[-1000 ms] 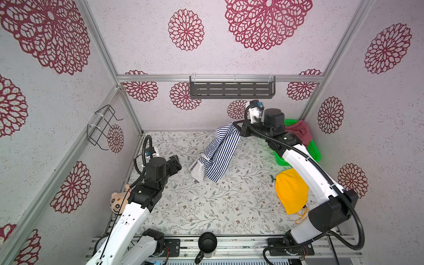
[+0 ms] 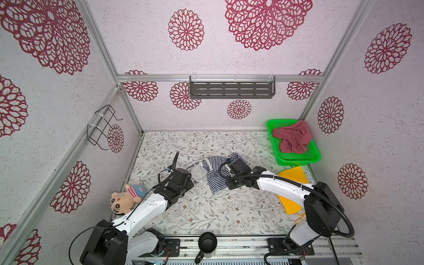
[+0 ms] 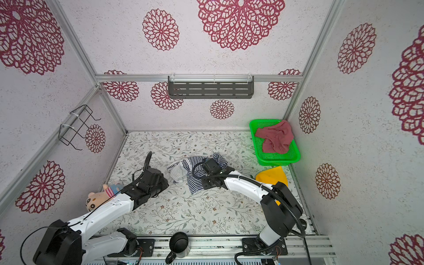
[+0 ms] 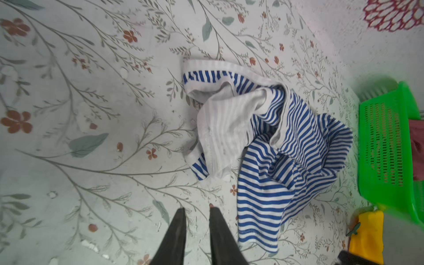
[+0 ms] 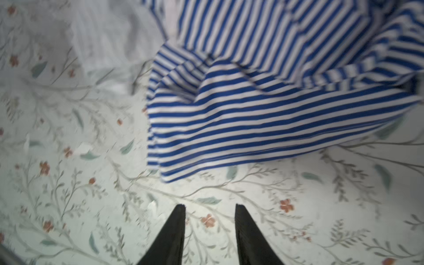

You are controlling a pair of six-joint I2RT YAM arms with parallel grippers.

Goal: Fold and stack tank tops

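Observation:
A blue-and-white striped tank top (image 4: 269,185) lies crumpled on the floral work surface (image 2: 229,212), with a white inner part (image 4: 225,132) showing. My left gripper is just left of the cloth, fingers slightly apart, nothing between them. My right gripper hangs over the cloth's front right part; its fingertips stand apart with bare surface visible between them in the right wrist view, which is blurred. From the top views both grippers' tips are hidden by their housings.
A green basket (image 2: 284,156) with a pink garment (image 2: 292,134) stands back right. A yellow cloth (image 2: 289,203) lies front right. A plush toy (image 2: 122,202) lies at left, a black cup (image 2: 206,243) at the front edge. The back of the surface is otherwise clear.
The striped top, raised by my right gripper a second ago, now lies on the surface. The right gripper moved down and left over it. The left arm has lowered toward the cloth.

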